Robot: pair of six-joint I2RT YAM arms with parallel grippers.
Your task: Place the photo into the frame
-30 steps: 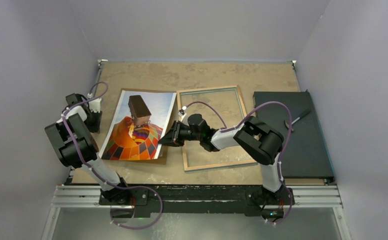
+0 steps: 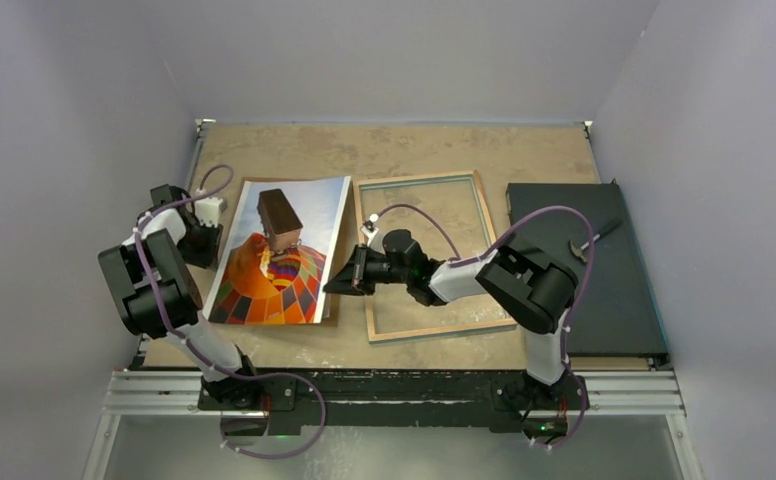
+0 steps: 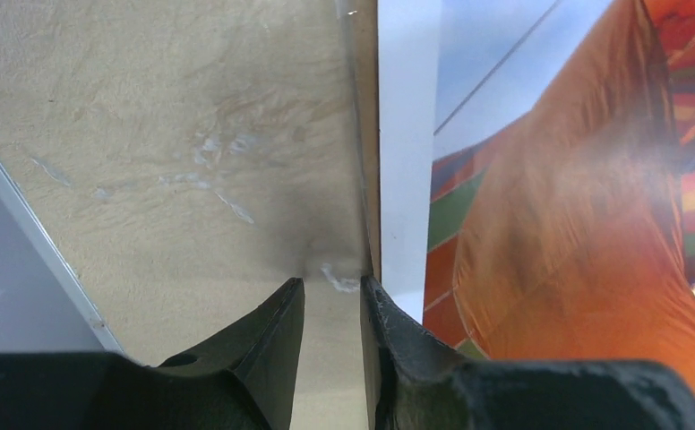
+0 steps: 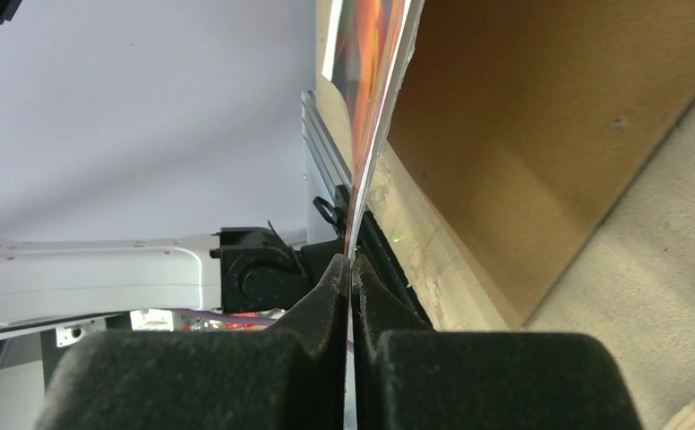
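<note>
The balloon photo (image 2: 264,280), with a white margin, lies over a brown board (image 4: 541,152). My right gripper is shut on the thin edge of the photo, which rises from the board in the right wrist view. My left gripper is part open at the photo's left edge, its inner fingertip beside the white margin, nothing visible between the fingers. The wooden frame (image 2: 476,195) with clear pane lies to the right, partly under my right arm.
A dark mat (image 2: 589,300) with a hammer-like tool (image 2: 594,237) lies at the far right. The bare table (image 2: 384,145) is clear at the back. Walls enclose the sides and back.
My left gripper has moved right toward the photo's edge. My right gripper has moved slightly right, and the photo has shifted slightly with it.
</note>
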